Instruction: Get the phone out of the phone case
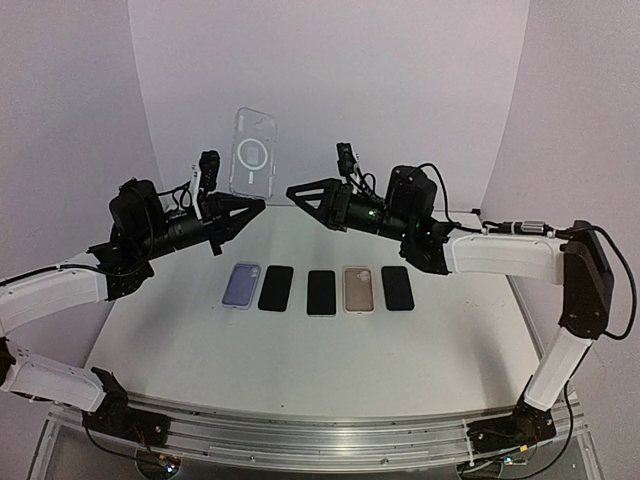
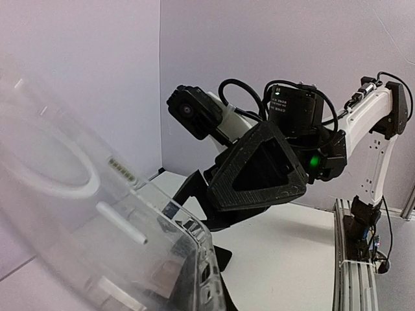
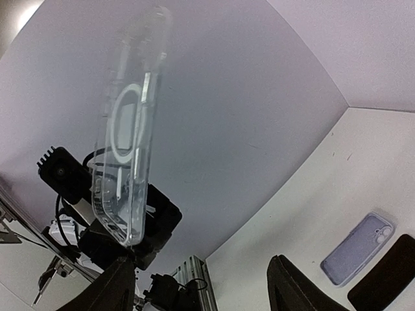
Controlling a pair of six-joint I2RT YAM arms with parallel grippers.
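Note:
A clear phone case (image 1: 253,155) with a white ring stands nearly upright in the air, with no phone visible in it. My left gripper (image 1: 263,202) is shut on its lower edge. The same case (image 2: 71,188) fills the left of the left wrist view and hides most of the left fingers. To the right of the case, a short gap away, is my right gripper (image 1: 292,192). In the right wrist view its two fingers (image 3: 117,285) stand apart with nothing between them, and the clear case (image 3: 126,136) rises beyond, up and to the left.
On the white table (image 1: 300,370) lie, in a row, a purple case (image 1: 241,285), a black phone (image 1: 276,288), another black phone (image 1: 321,293), a pinkish case (image 1: 358,289) and a third black phone (image 1: 397,288). The table in front of the row is clear.

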